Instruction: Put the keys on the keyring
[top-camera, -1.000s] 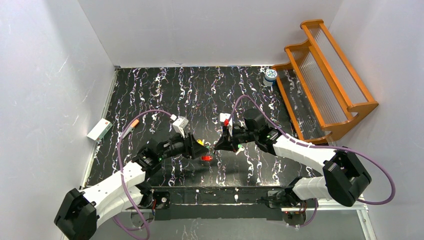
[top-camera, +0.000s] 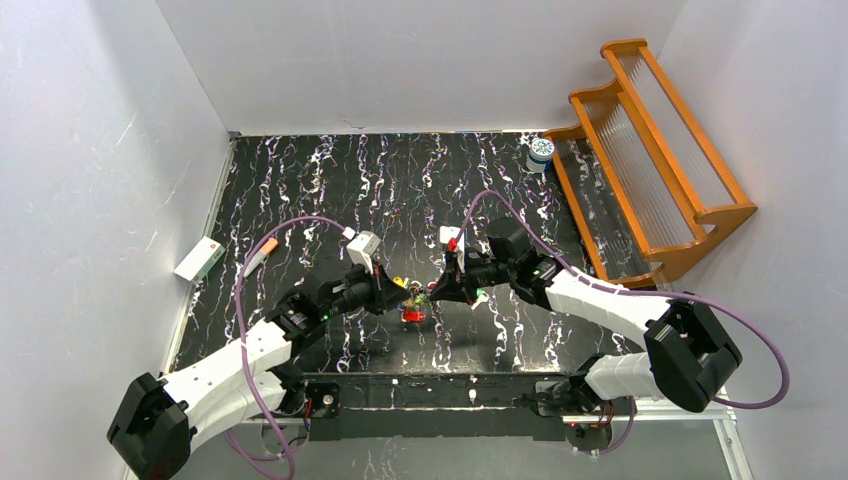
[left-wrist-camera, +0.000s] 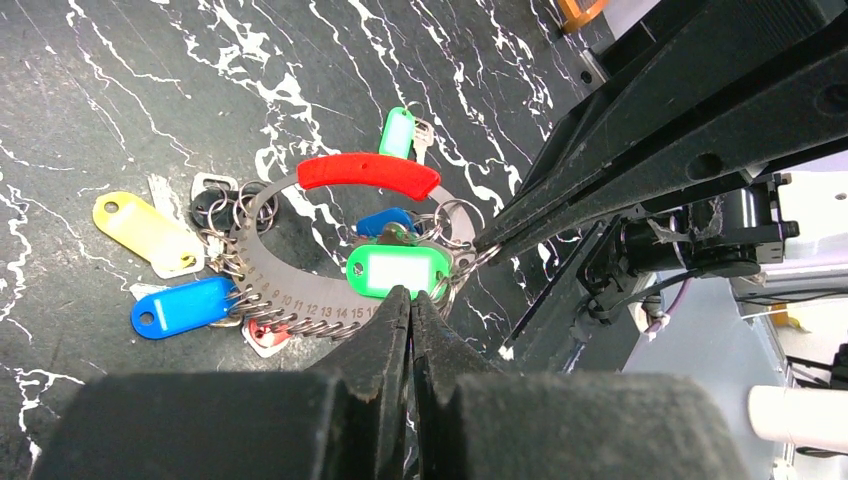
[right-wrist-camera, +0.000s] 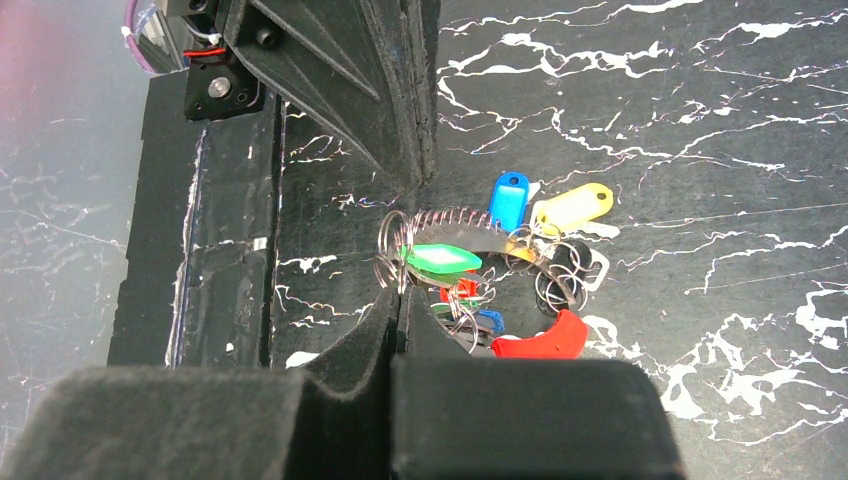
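The keyring, a numbered metal band with a coiled edge and a red grip (left-wrist-camera: 368, 174), carries yellow (left-wrist-camera: 148, 228) and blue (left-wrist-camera: 182, 306) key tags. At its end, my right gripper is shut on the metal. A green tag (left-wrist-camera: 398, 270) with a white label hangs on rings there. My left gripper is shut with nothing between its fingers, its tips just below that green tag in the left wrist view. The right wrist view shows the left gripper apart from the loose rings (right-wrist-camera: 392, 240) and green tag (right-wrist-camera: 446, 259).
Another green tag (left-wrist-camera: 397, 132) with a key lies on the table to the right of the keyring. A wooden rack (top-camera: 655, 160) and a white-and-blue tub (top-camera: 540, 154) stand at the back right. An orange-handled tool (top-camera: 262, 255) and a white box (top-camera: 200, 259) are at left.
My left gripper went from open to shut and moved slightly toward the back. Its fingers missed the green tag hanging there and closed without catching it. The right arm stayed still.
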